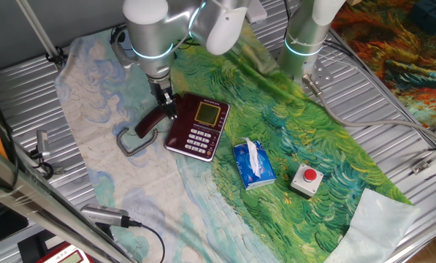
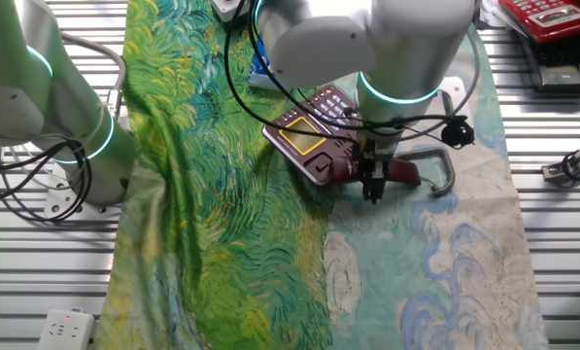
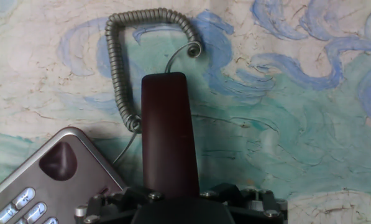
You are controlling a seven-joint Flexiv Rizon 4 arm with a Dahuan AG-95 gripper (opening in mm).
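Observation:
A dark red desk phone with a grey screen and pale keys lies on the painted cloth. Its handset stretches out past the phone's side, and a coiled grey cord loops from its far end. Over the handset's near end, beside the phone body, my gripper points downward. In the wrist view the handset runs up from between the two sides of the gripper. The fingertips' contact with it is hidden, so whether they grip it is unclear.
A blue tissue pack and a box with a red button stand to the phone's right in exterior view 1. A pale cloth lies at the corner. Bare cloth surrounds the handset's outer end.

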